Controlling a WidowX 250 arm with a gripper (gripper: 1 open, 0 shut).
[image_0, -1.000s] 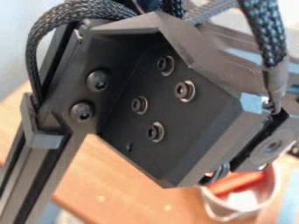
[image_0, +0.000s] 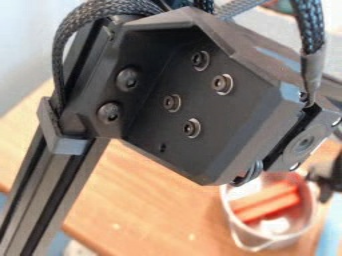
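Observation:
A black robot joint housing (image_0: 201, 100) with several bolts fills most of the camera view, with braided cables running over its top. A small dark part at the right edge (image_0: 325, 180) may belong to the gripper, but its fingers cannot be made out. Below the housing at the lower right, a light container (image_0: 247, 236) holds orange pieces (image_0: 267, 206), partly hidden by the arm.
A wooden tabletop (image_0: 147, 215) lies beneath the arm, with bare surface to the left of the container. A black aluminium beam runs down the left side. A blue strip shows at the lower right.
The housing has shifted slightly in view, and more of the container and its orange pieces shows than a second ago. The dark part at the right edge has come further into view.

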